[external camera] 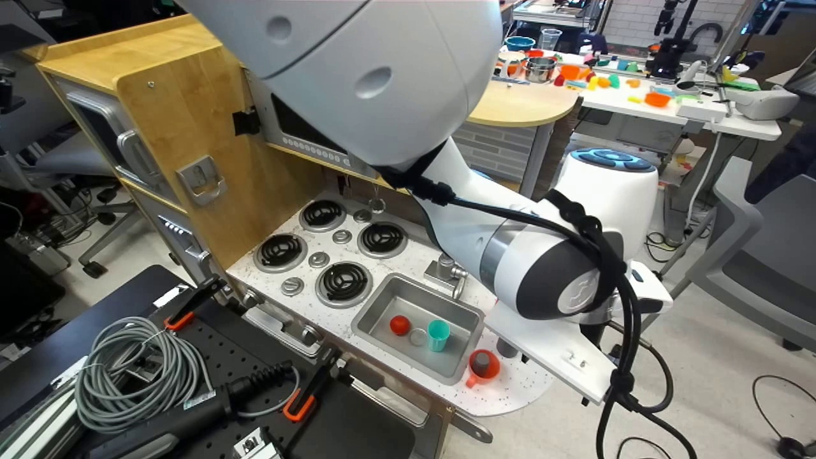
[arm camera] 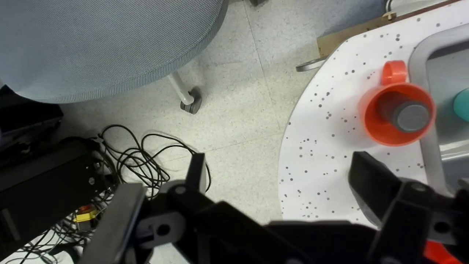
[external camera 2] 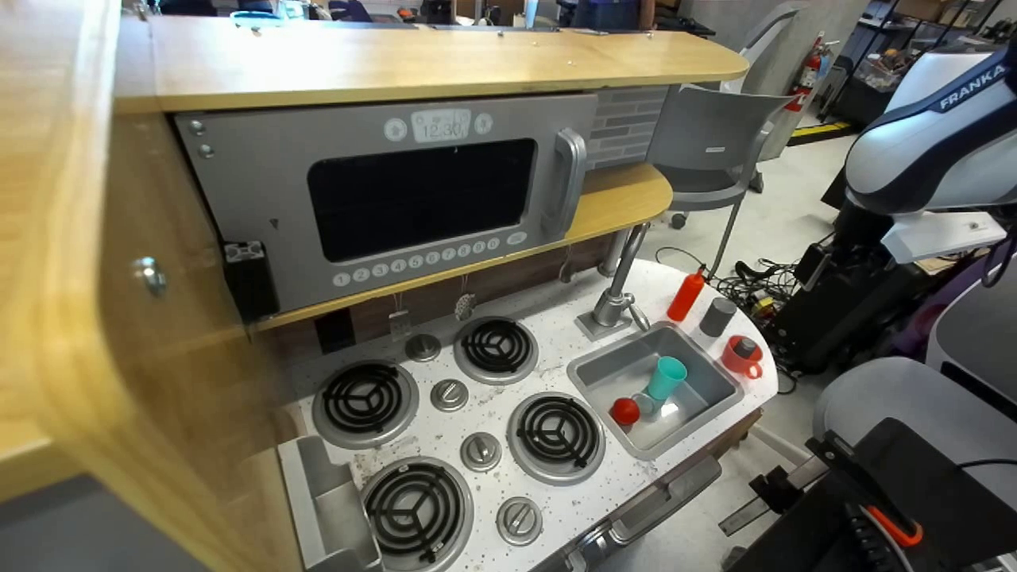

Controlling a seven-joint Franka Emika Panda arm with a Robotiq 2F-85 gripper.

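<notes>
In the wrist view my gripper is open, its two fingers far apart with nothing between them. It hangs at the rounded end of the counter, one finger over the floor and the other over the counter. Close to that counter-side finger stands an orange-red mug [arm camera: 367, 110] with a dark grey cylinder [arm camera: 412, 116] inside. Another grey cylinder [external camera 2: 717, 316] and a red bottle [external camera 2: 686, 295] stand behind the mug in exterior view 2. A teal cup [external camera 2: 667, 377] and a red ball-like object [external camera 2: 625, 411] are in the sink [external camera 2: 585, 372].
The faucet [external camera 2: 620, 286] rises behind the sink. Several stove burners [external camera 2: 555, 430] fill the other side of the counter, under a microwave [external camera 2: 419, 181]. A grey chair [arm camera: 110, 39] and loose black cables [arm camera: 145, 162] are beyond the counter's end.
</notes>
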